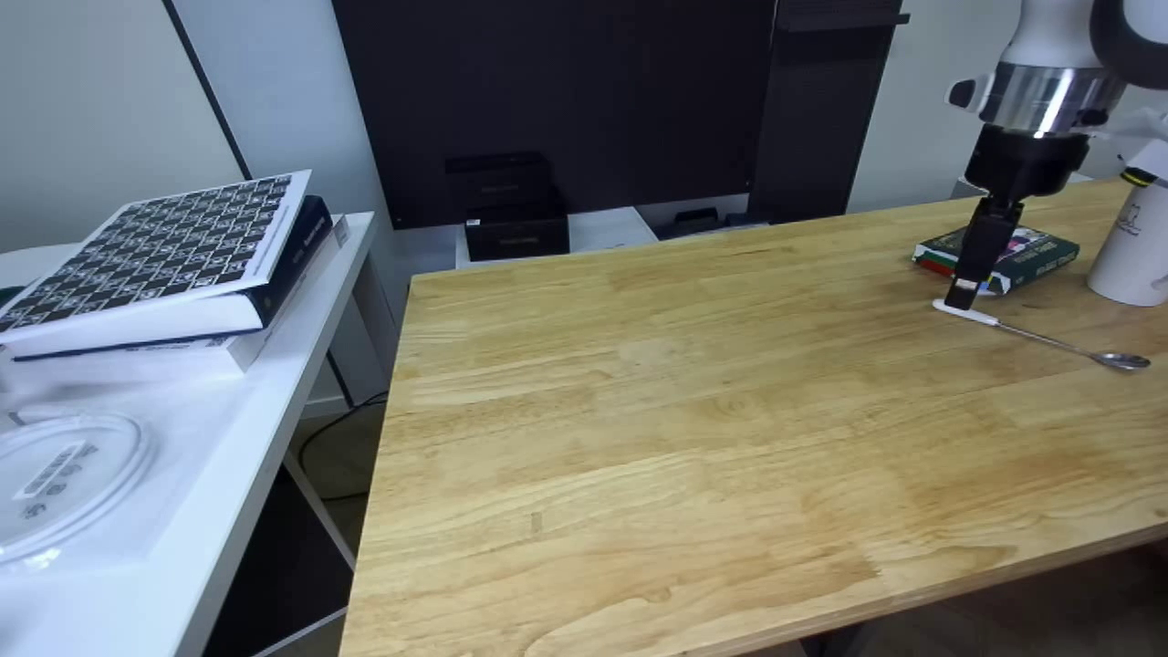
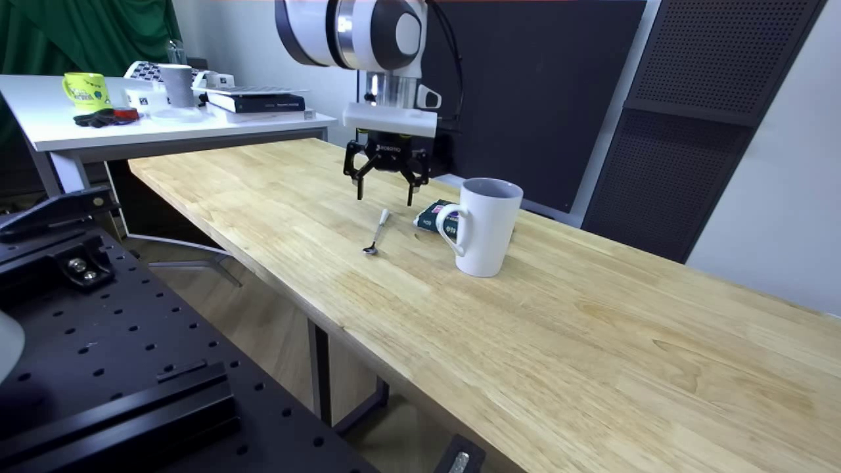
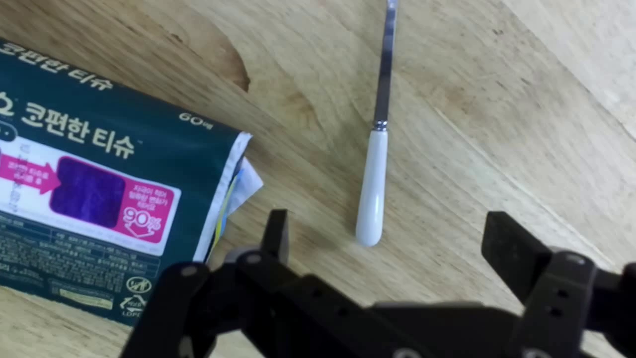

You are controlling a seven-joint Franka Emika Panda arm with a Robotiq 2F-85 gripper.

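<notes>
A long spoon with a white handle (image 3: 372, 185) and a metal stem lies flat on the wooden table. Its bowl (image 2: 370, 249) points toward the table's near edge in exterior view 2 and is out of frame in the wrist view. My gripper hangs over the table with its fingers wide apart, nothing held. The handle's end lies between the two fingers as the wrist camera sees it, nearer the left one. In exterior view 2, the gripper (image 2: 384, 198) appears above and behind the spoon, clear of the tabletop.
A dark green tissue pack (image 3: 113, 173) lies close by the left finger. Beside that pack stands a tall white mug (image 2: 487, 228), handle toward the spoon. Open tabletop (image 1: 657, 438) stretches away on the other side. Stacked books (image 1: 175, 252) rest on a separate white table.
</notes>
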